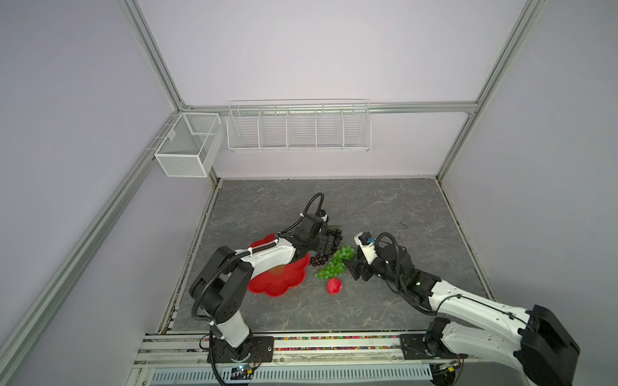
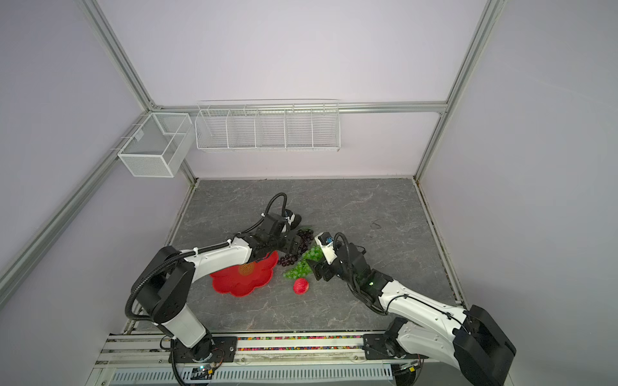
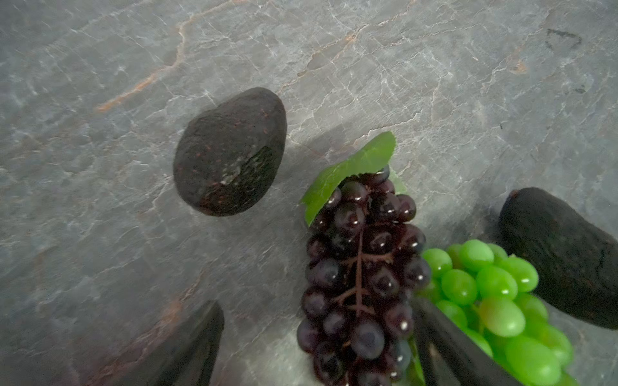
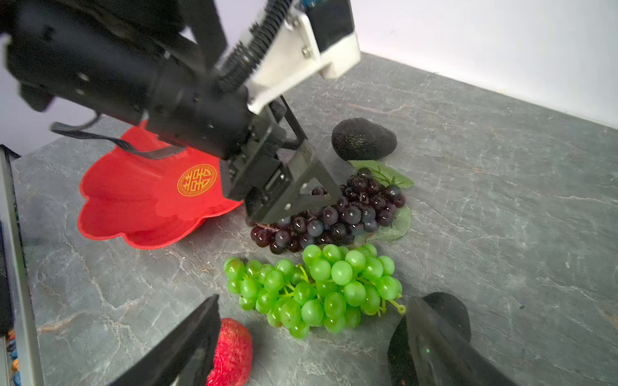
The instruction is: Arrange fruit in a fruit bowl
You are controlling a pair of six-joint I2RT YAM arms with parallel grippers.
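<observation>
The red flower-shaped bowl (image 1: 275, 280) is empty where visible. My left gripper hovers open over dark grapes (image 3: 360, 270), one finger at their right side; an avocado (image 3: 229, 151) lies behind it. My right gripper stands open above a second avocado (image 4: 437, 315), with green grapes (image 4: 322, 289) beyond and a red fruit (image 4: 228, 353) near its left finger.
The grey tabletop (image 1: 399, 199) is clear at the back and right. White wire baskets (image 1: 297, 125) hang on the walls above it.
</observation>
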